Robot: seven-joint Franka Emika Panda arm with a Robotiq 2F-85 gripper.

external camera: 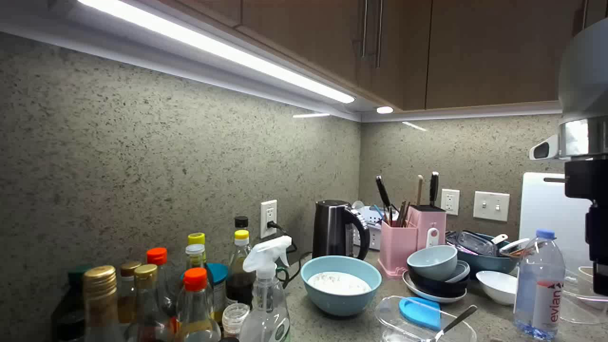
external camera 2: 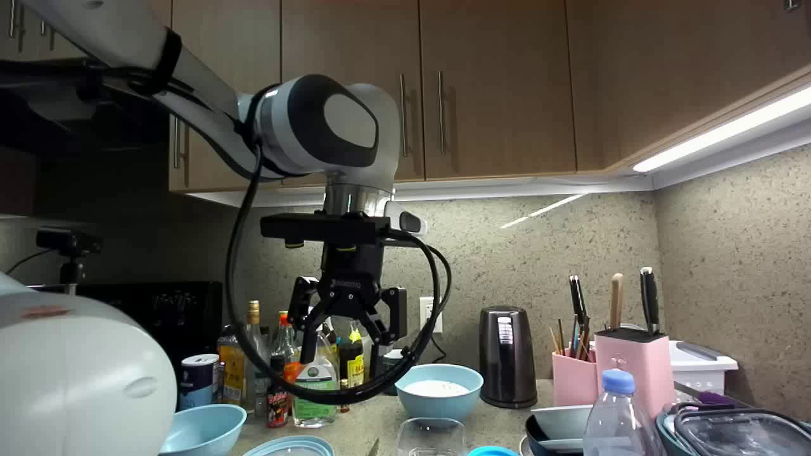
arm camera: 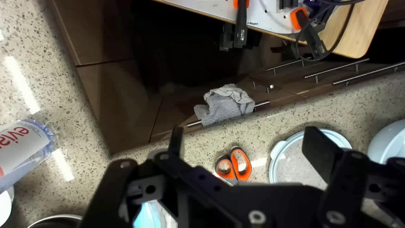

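My gripper (external camera 2: 340,365) hangs open in the air above the counter, its fingers wide apart with nothing between them. In the wrist view the gripper spreads over the counter's edge, where orange-handled scissors (arm camera: 234,166) lie between its two fingers as seen from above, well below them. Right of the scissors lies a round lid with a pale blue rim (arm camera: 274,167), partly covered by one finger. A blue bowl (external camera 2: 439,406) with white contents stands beyond the gripper. Part of the arm and the dark gripper show at the right of exterior view 1.
Several bottles (external camera 2: 315,387) crowd the back left. A kettle (external camera 2: 507,357), a pink knife block (external camera 2: 631,368), stacked bowls (external camera: 433,262) and an Evian bottle (external camera: 538,285) fill the right. A clear container (external camera 2: 431,437) sits in front. A grey towel (arm camera: 226,104) hangs on a handle below the counter.
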